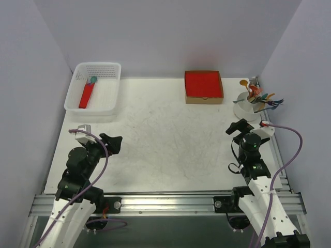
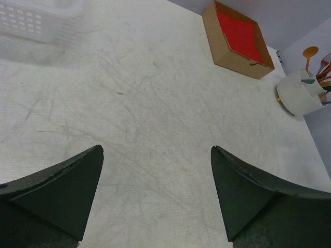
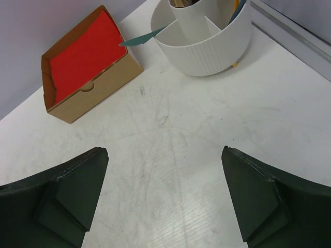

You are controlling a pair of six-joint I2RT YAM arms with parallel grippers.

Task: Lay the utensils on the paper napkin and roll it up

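A stack of red paper napkins (image 1: 202, 84) fills the open cardboard box (image 1: 205, 100) at the back of the table. Several utensils (image 1: 266, 97) of mixed colours stand in a white ribbed holder (image 1: 243, 110) at the back right. In the white basket (image 1: 107, 105) at the back left lies a red napkin roll (image 1: 86, 96) with utensil ends poking out of it. My left gripper is open and empty over the table's left side. On the right, my other gripper is also open, in front of the holder, with only bare table between its fingers.
The white table (image 1: 165, 139) is clear across its middle. Grey walls (image 1: 170, 36) close it in at the back and sides. A metal rail (image 1: 165, 201) runs along the front edge.
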